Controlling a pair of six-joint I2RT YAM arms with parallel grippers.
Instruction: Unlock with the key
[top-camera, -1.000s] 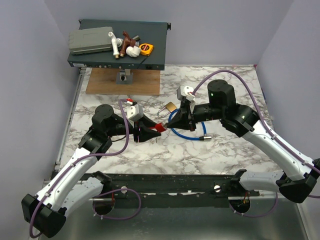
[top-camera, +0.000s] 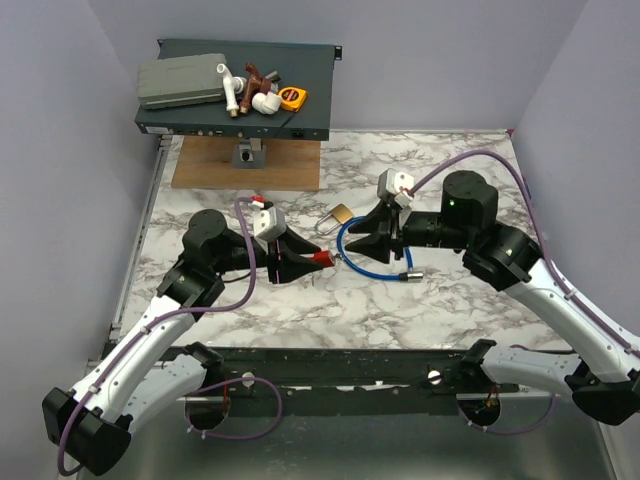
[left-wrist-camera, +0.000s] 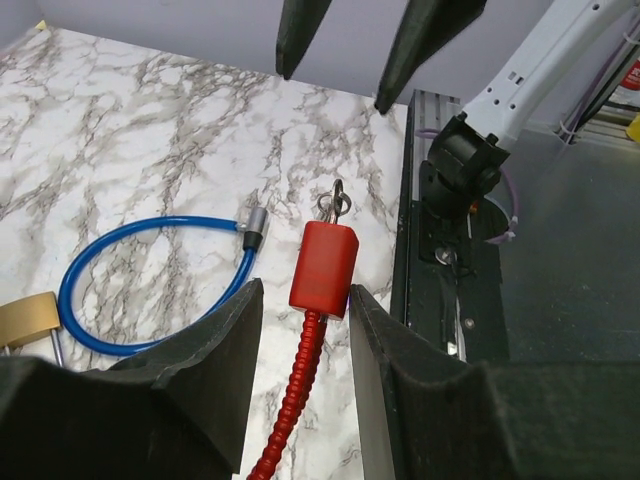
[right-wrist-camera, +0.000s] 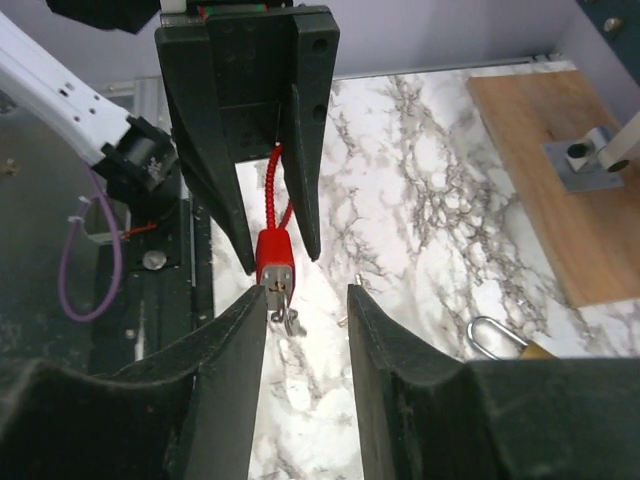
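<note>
A red cable lock with a small metal key in its end points out from my left gripper, whose fingertips sit at the sides of the red head. My right gripper stands open facing it, its fingertips a little apart from the key. The brass padlock (top-camera: 341, 214) lies on the marble table behind the grippers, its shackle toward the lower left in the top view.
A blue hose (top-camera: 375, 275) with a metal end lies beside the padlock. At the back are a wooden board (top-camera: 200, 170) and a dark shelf (top-camera: 180, 120) holding a case, pipe fittings and a tape measure.
My right gripper has drawn back to the right from the key, leaving it at the left gripper. The red head has shifted slightly; the left arm is nearly still.
</note>
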